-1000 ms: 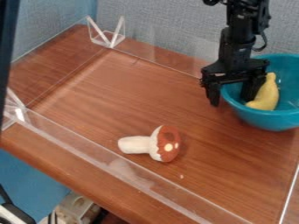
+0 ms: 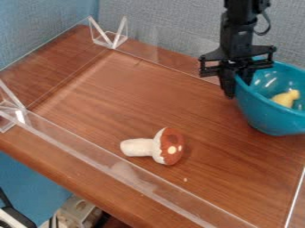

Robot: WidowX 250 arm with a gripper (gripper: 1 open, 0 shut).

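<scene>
My black gripper (image 2: pixel 234 68) is at the upper right, shut on the near left rim of a blue bowl (image 2: pixel 266 113). The bowl is tilted and reaches the right edge of the view. A yellow object (image 2: pixel 284 98) lies inside it, partly hidden by the bowl's wall. A toy mushroom (image 2: pixel 168 147) with a white stem and red spotted cap lies on its side on the wooden table (image 2: pixel 131 98), lower centre.
Clear plastic barriers with white corner brackets (image 2: pixel 107 36) edge the table along the back and front left. The middle and left of the table are otherwise clear.
My gripper has risen, and the bowl's rim with it; the bowl has shifted right and tilted. The yellow object sits further right and is less visible. The mushroom has not moved.
</scene>
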